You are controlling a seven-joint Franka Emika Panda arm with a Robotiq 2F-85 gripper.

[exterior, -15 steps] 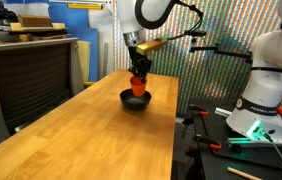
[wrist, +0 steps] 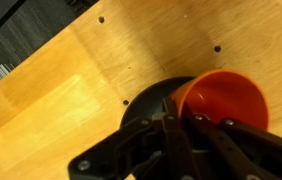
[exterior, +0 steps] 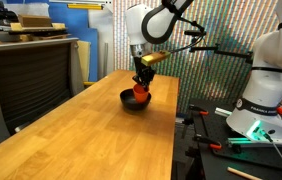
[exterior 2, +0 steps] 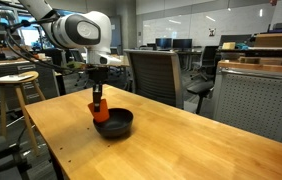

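An orange-red cup [exterior: 141, 92] is at the dark bowl [exterior: 129, 103] on the wooden table, with my gripper [exterior: 141, 81] shut on the cup's upper part. From the second exterior side, the cup [exterior 2: 99, 109] looks slightly tilted and overlaps the near-left part of the bowl [exterior 2: 116, 125]; whether its base touches the bowl cannot be told. In the wrist view, the cup's open mouth [wrist: 229, 100] faces the camera, its near rim between the fingers of my gripper. Part of the bowl [wrist: 149, 100] shows beside it, the rest hidden.
Most of the wooden table [exterior: 76, 125] is bare to the left of the bowl. An office chair [exterior 2: 158, 80] stands behind the table, and a stool [exterior 2: 17, 85] is at the far left of the second exterior view.
My gripper and the orange-red cup have come down and slightly to the right in exterior view 1. The bowl stays where it was.
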